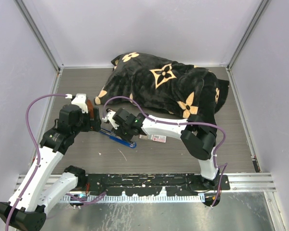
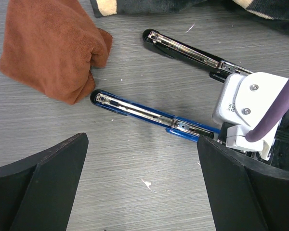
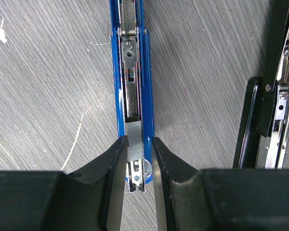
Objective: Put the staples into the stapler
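Note:
The blue stapler [image 3: 147,96] lies opened flat, its metal channel facing up. A short grey strip of staples [image 3: 135,139] rests in the channel near the front end. My right gripper is directly over that strip, its fingers standing on either side with a visible gap between them, so it is not clamped. In the left wrist view, the same blue stapler [image 2: 139,113] runs diagonally below the right arm. My left gripper is open and empty, off to the left above the table. The right fingertips are hidden behind the arm in the top view.
An opened black stapler [image 2: 183,49] lies alongside the blue one. A brown cloth [image 2: 50,48] is at the left, and a dark patterned blanket [image 1: 154,82] fills the back. A small labelled box [image 1: 159,138] sits right of the right gripper. The front right table is bare.

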